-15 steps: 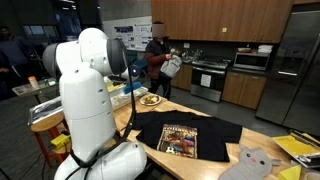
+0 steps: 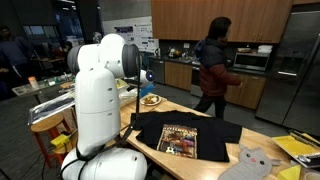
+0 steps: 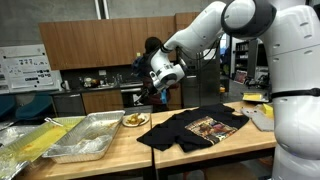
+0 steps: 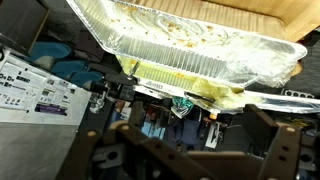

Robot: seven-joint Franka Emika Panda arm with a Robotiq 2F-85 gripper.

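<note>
High above the table's far end hangs my gripper [image 3: 160, 82], well clear of the surface. The wrist view shows its two dark fingers [image 4: 125, 143] spread wide apart; the gripper is open, with nothing held between them. Beyond the fingers lies a shallow foil tray [image 4: 187, 35], partly covered with something clear and crinkled. A plate of food [image 3: 136, 119] rests on the wooden table near that end. On the black cloth [image 3: 178, 132] lies a flat, colourful picture or box [image 3: 211, 129].
A second foil tray [image 3: 38, 141] stands beside the first foil tray [image 3: 85, 147]. A grey animal-shaped mat [image 2: 251, 164] and yellow items [image 2: 296, 147] occupy the near right. A person [image 2: 215, 68] is behind the table. Bare wood shows at the table's front.
The person has walked from the left to the right behind the table. The arm has moved a little, and the things on the table look unchanged.
</note>
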